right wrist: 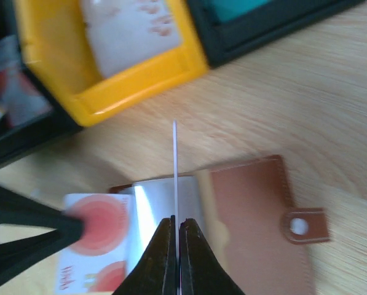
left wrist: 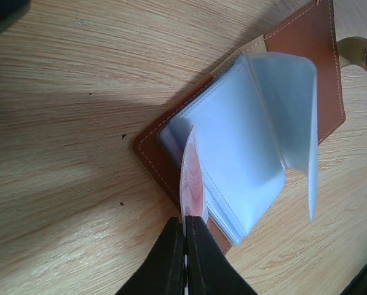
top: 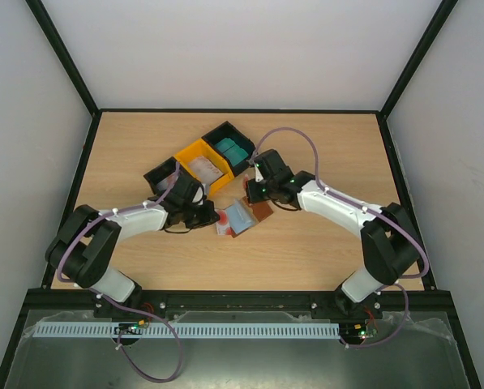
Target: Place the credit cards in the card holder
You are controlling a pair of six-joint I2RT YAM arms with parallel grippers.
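The open brown card holder (top: pixel 262 210) lies mid-table, its clear sleeves (left wrist: pixel 232 144) stacked on the leather and one sleeve (left wrist: pixel 294 92) bent upward. Its snap strap (right wrist: pixel 307 225) points right. My left gripper is shut on a red-and-white card (left wrist: pixel 192 178), which stands edge-on against the outer sleeves' border; whether it is inside one is unclear. Over the holder's far side, my right gripper is shut on a thin pale sheet (right wrist: pixel 176 166), seen edge-on. Whether that sheet is a card or a sleeve, I cannot tell.
Behind the holder stand a yellow bin (top: pixel 224 180) holding pale cards, a black bin (top: pixel 246 144) with teal contents, and another black bin (top: pixel 154 185) partly behind the left arm. Table space is free at the right and in front.
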